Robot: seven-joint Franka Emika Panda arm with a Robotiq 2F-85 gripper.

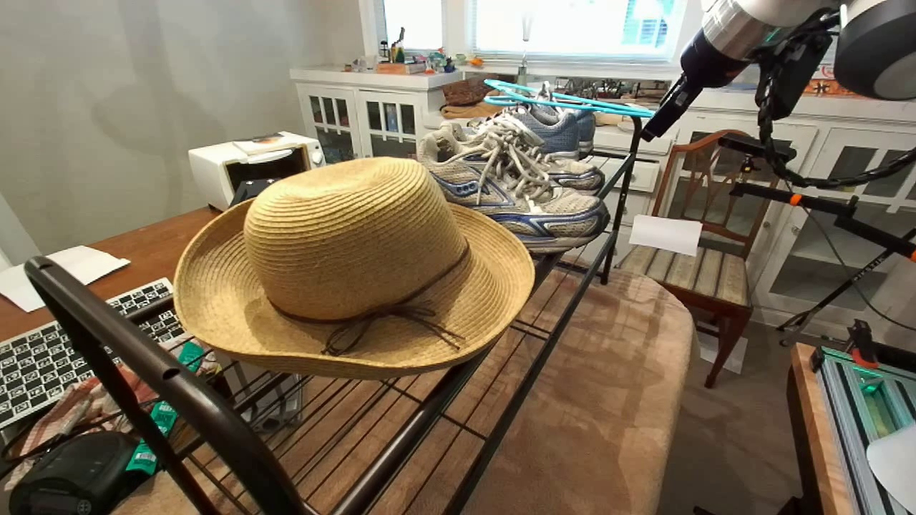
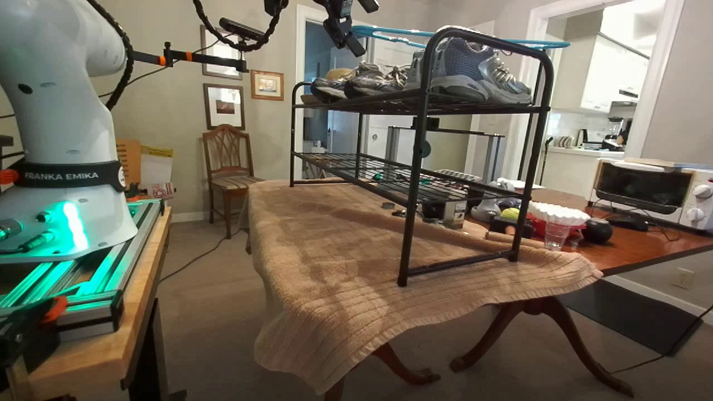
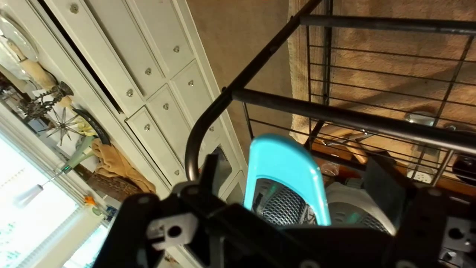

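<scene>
A light blue plastic hanger (image 1: 584,104) lies across the top of the dark metal rack (image 2: 422,133), over the grey-blue sneakers (image 1: 549,124). At the end of the hanger nearest the robot is my gripper (image 2: 362,27), its fingers spread wide. From the wrist, the curved end of the hanger (image 3: 285,149) shows between the two fingers; whether either touches it I cannot tell. The lower part of the hanger is hidden behind the gripper body. A straw hat (image 1: 352,249) sits on the rack's far end.
The rack stands on a towel-covered table (image 2: 321,240). Its bent end rail (image 3: 196,138) runs close to my fingers. Running shoes (image 1: 515,184) fill the shelf between hat and hanger. A wooden chair (image 2: 227,160) stands beyond the table.
</scene>
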